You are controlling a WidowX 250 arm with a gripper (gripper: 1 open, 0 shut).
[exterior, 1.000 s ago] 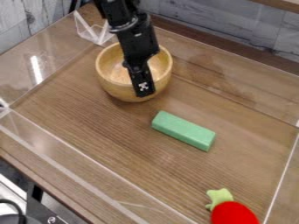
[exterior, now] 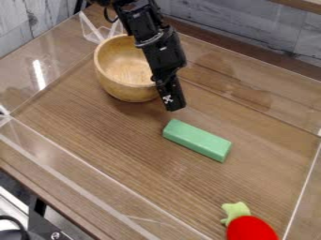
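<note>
My black gripper (exterior: pixel 168 96) hangs over the right side of a tan wooden bowl (exterior: pixel 122 67), its tip near the bowl's lower right rim; it looks shut, with nothing seen between its fingers. A green block (exterior: pixel 196 139) lies on the table just below and right of the gripper. A red tomato-like object (exterior: pixel 251 225) with a pale green top sits at the bottom right edge.
The wooden table (exterior: pixel 88 159) is otherwise clear at the left front and on the right. A white, see-through object (exterior: pixel 100 28) lies behind the bowl at the upper left. The table's edge shows at the lower left.
The gripper has moved right, from over the bowl's middle to its right rim and slightly past. The bowl appears shifted a little left. The block and red object have stayed put.
</note>
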